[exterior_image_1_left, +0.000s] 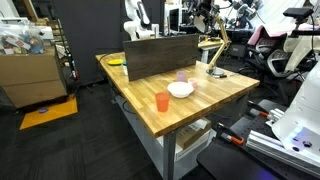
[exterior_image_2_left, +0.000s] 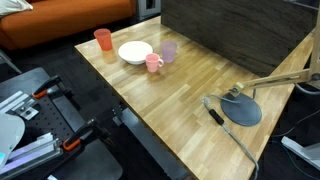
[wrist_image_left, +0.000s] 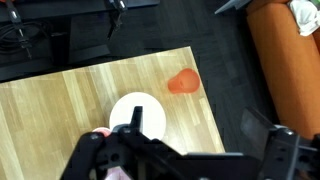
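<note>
Near the table corner stands an orange-red cup (exterior_image_1_left: 162, 102), seen from above as a red cup (wrist_image_left: 184, 81) in the wrist view. Beside it sits a white bowl (exterior_image_2_left: 135, 52). A pink mug (exterior_image_2_left: 154, 62) and a translucent purple cup (exterior_image_2_left: 168, 51) are close to the bowl. My gripper is open along the bottom of the wrist view, high above the table, with nothing visible between its fingers. It hides part of the table's lower area there. In exterior view 2 the gripper is out of frame.
A dark panel (exterior_image_2_left: 250, 35) rises along the table's back. A round grey base (exterior_image_2_left: 238, 108) with a cable and a tan arm occupies the far right. The wooden tabletop (exterior_image_2_left: 170, 105) is mostly bare between the mug and that base. An orange sofa (exterior_image_2_left: 60, 20) lies beyond.
</note>
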